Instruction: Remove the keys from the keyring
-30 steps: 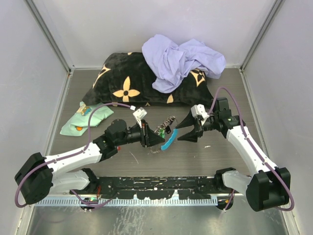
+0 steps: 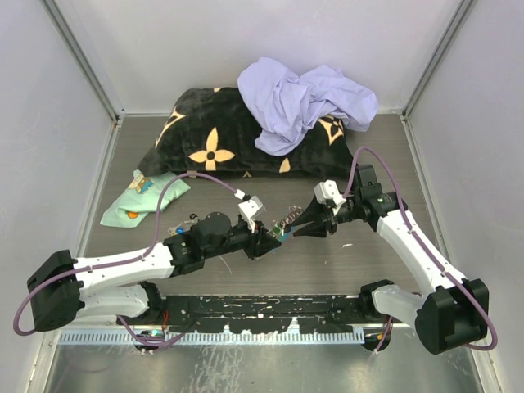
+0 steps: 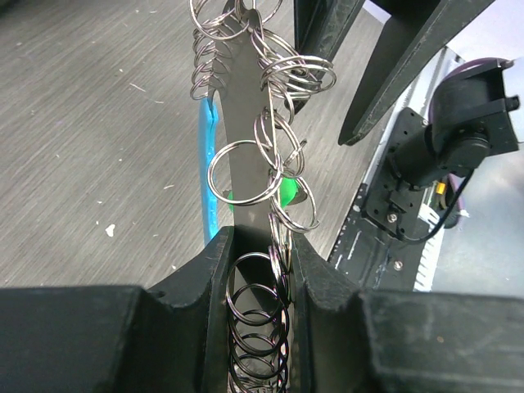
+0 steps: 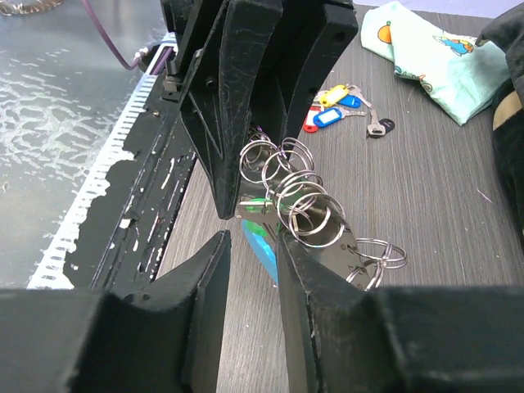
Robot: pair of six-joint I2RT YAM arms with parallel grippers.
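Observation:
A flat metal strip strung with several keyrings rises from my left gripper, which is shut on its lower part. A bright green piece and a long blue piece show behind the rings. In the right wrist view, the rings and the blue piece lie just beyond my right gripper. A gap with floor showing remains between the right fingertips; one overlaps the rings, and whether they touch is unclear. From above, both grippers meet around the blue piece.
Loose keys with coloured key tags lie on the floor, just behind the left arm from above. A green cloth lies at the left, and a dark cushion with a lilac cloth at the back.
My left gripper has moved right with the strip of rings, closing the distance to my right gripper. The right gripper has shifted slightly left, and its fingers stand closer together.

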